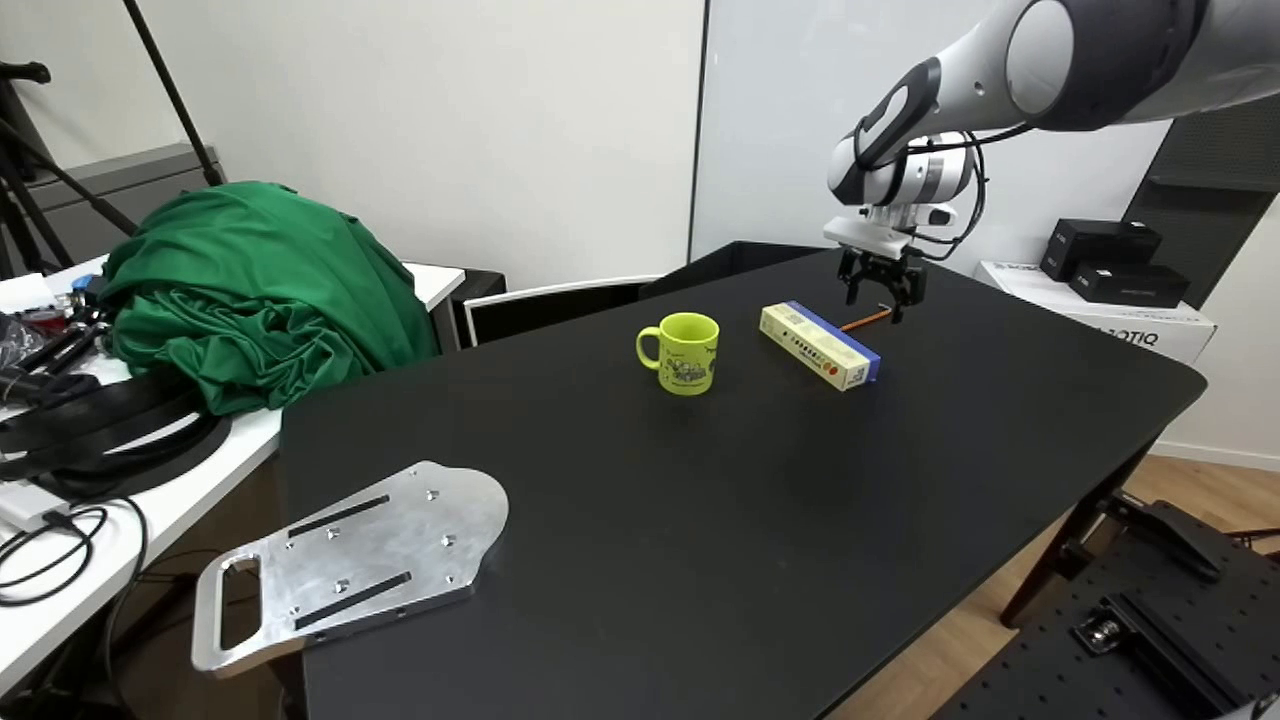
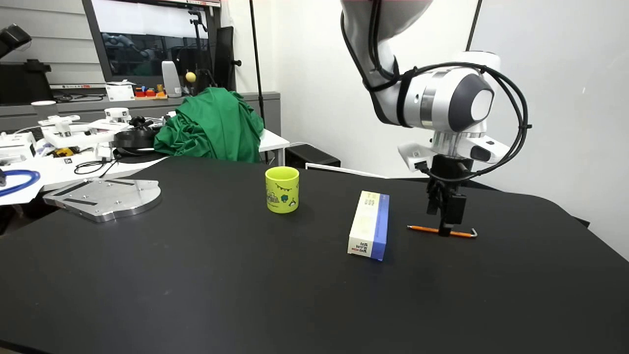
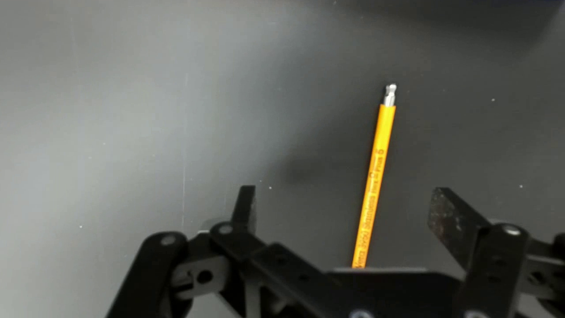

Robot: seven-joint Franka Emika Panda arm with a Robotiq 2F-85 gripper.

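Observation:
An orange hex key (image 3: 374,183) with a bare metal tip lies flat on the dark table. In the wrist view it runs between the two spread fingers, closer to the right one, its lower end hidden behind the gripper body. My gripper is open and holds nothing. From the second exterior view, the gripper (image 2: 443,221) hangs low over the hex key (image 2: 424,228), whose bent end shows on the right. Beside it lies a long cream-and-blue box (image 1: 816,344). A yellow-green mug (image 1: 687,355) stands upright to the left of the box.
A flat metal plate (image 1: 378,546) lies at the table's left edge. Green cloth (image 1: 264,288) is heaped on a white side table. The table's front middle and right side are clear.

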